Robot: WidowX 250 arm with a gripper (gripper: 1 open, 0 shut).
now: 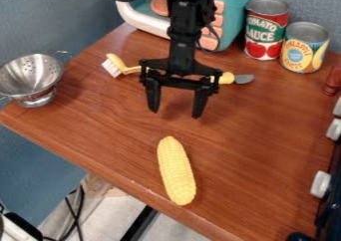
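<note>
My black gripper (174, 103) hangs over the middle of the wooden table, its two fingers pointing down and spread apart with nothing between them. A yellow corn cob (176, 170) lies near the table's front edge, below and apart from the gripper. Behind the gripper lie a yellow-handled brush (116, 66) and a yellow-handled utensil (237, 79), both partly hidden by the arm.
A steel colander (30, 79) sits at the left edge. A tomato sauce can (264, 31), a second can (304, 49) and a toy appliance (232, 14) stand at the back. Black hardware with white knobs (321, 183) is at the right. The table (246, 155) is clear at front right.
</note>
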